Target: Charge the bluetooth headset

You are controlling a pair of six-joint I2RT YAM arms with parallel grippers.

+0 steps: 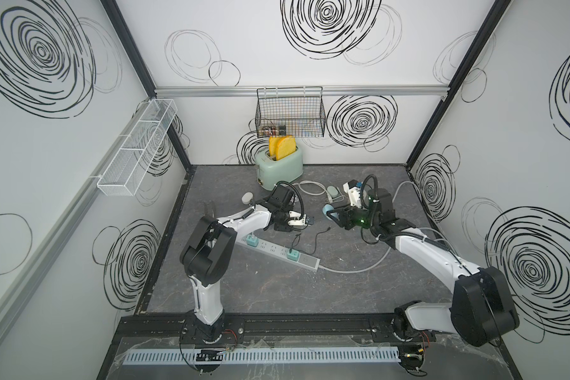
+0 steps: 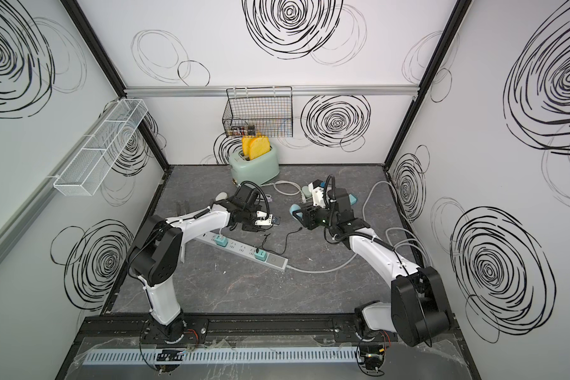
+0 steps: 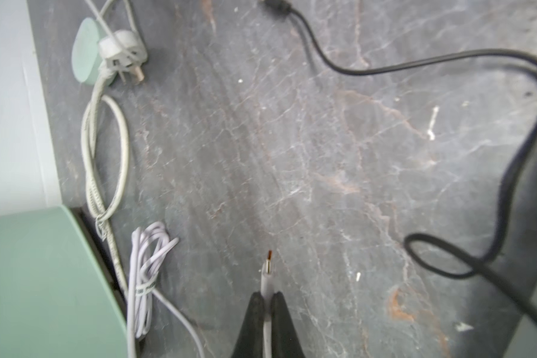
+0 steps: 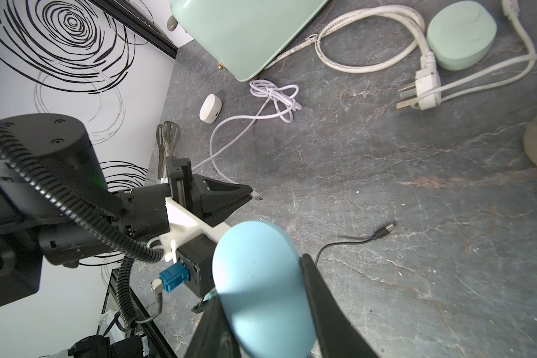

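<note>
My right gripper is shut on a light blue oval case (image 4: 256, 262), above the middle of the table. To its left my left gripper is shut on the end of a pale cable, whose small plug (image 3: 268, 262) sticks out from its fingertips. A small white case (image 4: 210, 108) lies behind, near a coiled lilac cable (image 4: 274, 98). A black cable's plug (image 4: 382, 231) lies on the table below the grippers.
A power strip (image 1: 272, 252) with teal adapters lies in front. At the back are a toaster (image 1: 278, 169), a white plug (image 4: 426, 83) and a green puck (image 4: 459, 32).
</note>
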